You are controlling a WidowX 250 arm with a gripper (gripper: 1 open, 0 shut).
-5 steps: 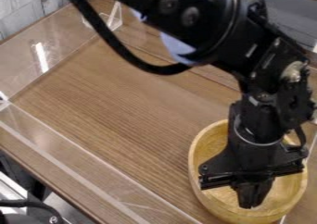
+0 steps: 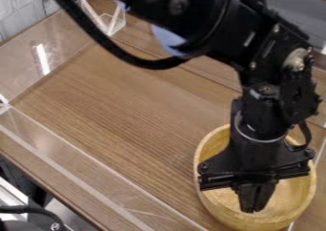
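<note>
A yellow bowl [image 2: 227, 208] sits at the right front of the wooden table. The black gripper [image 2: 253, 192] reaches down into it from above, fingertips low inside the bowl and shut, with nothing visible between them. The gripper's body hides much of the bowl's inside.
The wooden table top [image 2: 128, 120] is clear to the left and middle, with clear plastic edging along its left side. A light blue object [image 2: 170, 39] is partly hidden behind the arm at the back. A black cable crosses the bottom left corner.
The gripper has risen slightly within the bowl over the last second. The bowl stays in place.
</note>
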